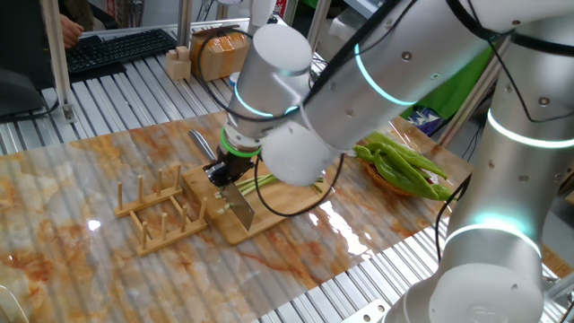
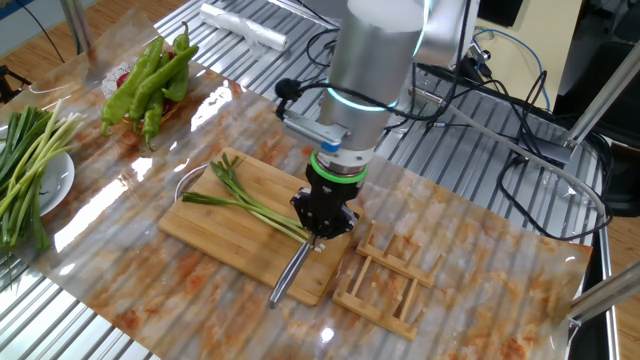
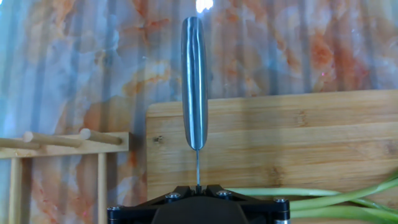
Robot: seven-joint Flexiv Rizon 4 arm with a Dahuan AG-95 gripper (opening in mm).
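Clamped in my gripper [image 1: 218, 174] is a cleaver [image 1: 239, 208], gripped at the top of its blade near the handle. Its metal handle [image 3: 195, 84] sticks out beyond the fingers in the wrist view. The blade stands on edge over the wooden cutting board [image 2: 215, 240], across the pale ends of the green onions [image 2: 262, 212]. Whether its edge touches the board cannot be told. Small pale bits [image 1: 223, 205] lie beside the blade, on the rack side. The stalks' leafy ends point away from the blade.
A wooden peg rack [image 2: 385, 290] stands close beside the board. Green peppers [image 2: 150, 88] fill a basket, and more green onions lie on a white plate [image 2: 62, 178]. Bare marbled tabletop [image 1: 67, 242] extends beyond the rack.
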